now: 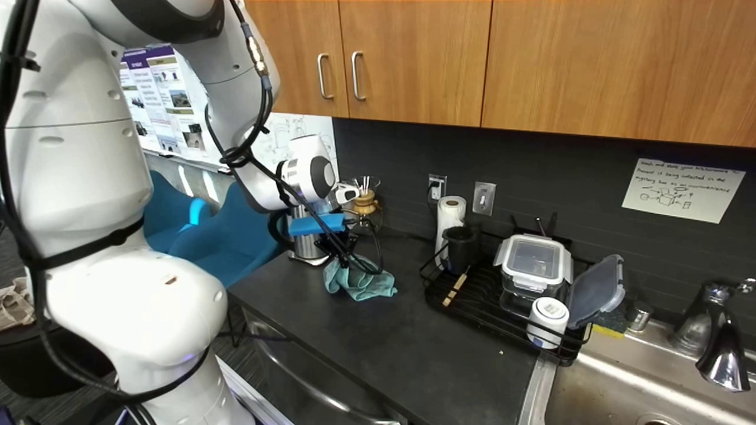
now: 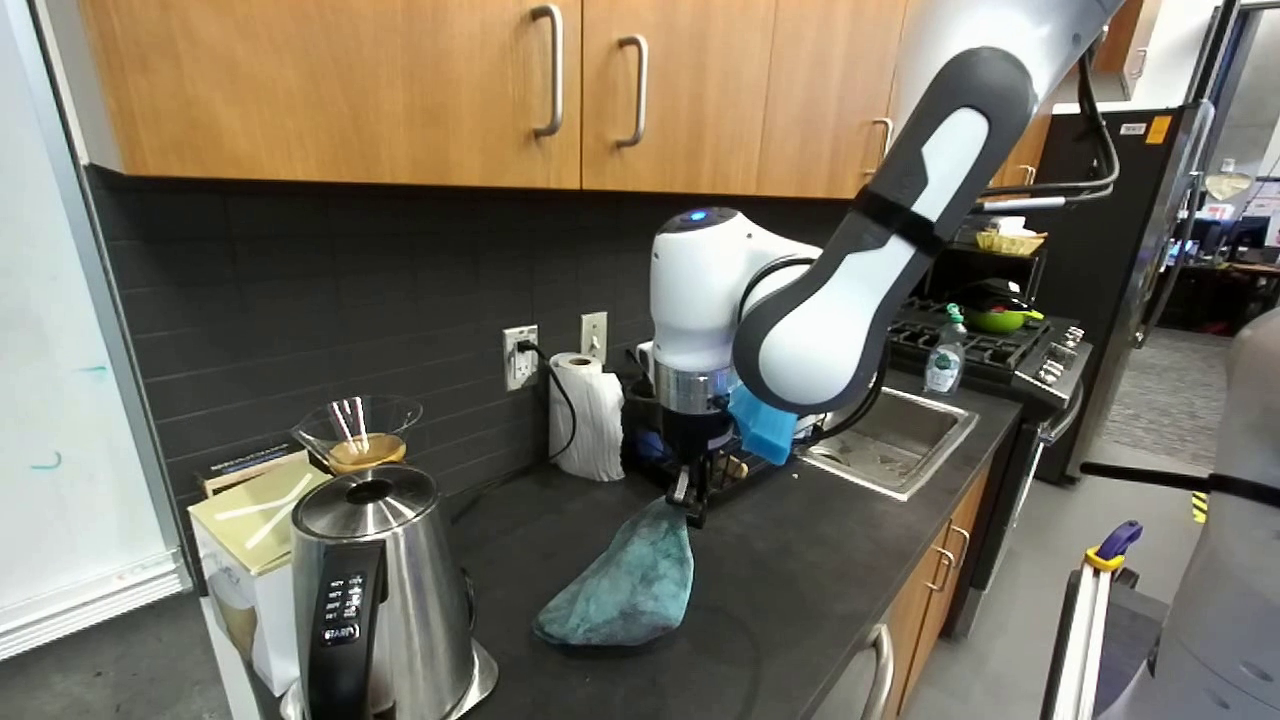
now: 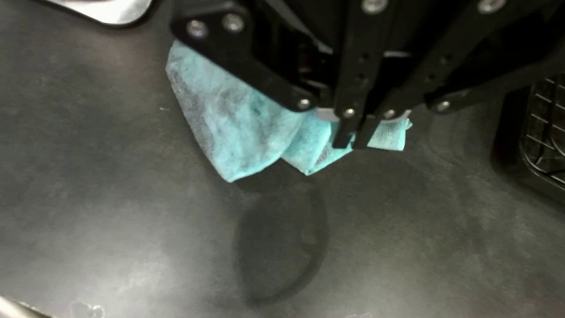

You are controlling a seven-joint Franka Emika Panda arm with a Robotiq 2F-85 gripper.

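A teal cloth (image 2: 630,576) hangs slanting from the fingertips in exterior view 2, its lower end at or just above the dark counter. My gripper (image 2: 686,502) is shut on its upper corner. In the wrist view the fingers of the gripper are together, with folds of the cloth (image 3: 233,122) spread behind and to both sides of them. Exterior view 1 shows the cloth (image 1: 359,280) below the gripper (image 1: 344,258), where cables and the wrist hide the grip itself.
A steel kettle (image 2: 378,576) stands left of the cloth, near a glass coffee maker (image 2: 360,434). Paper towels (image 2: 585,420) stand by the wall. A black dish rack (image 1: 489,297) holds containers beside the sink (image 1: 602,396). The counter's middle and front are clear.
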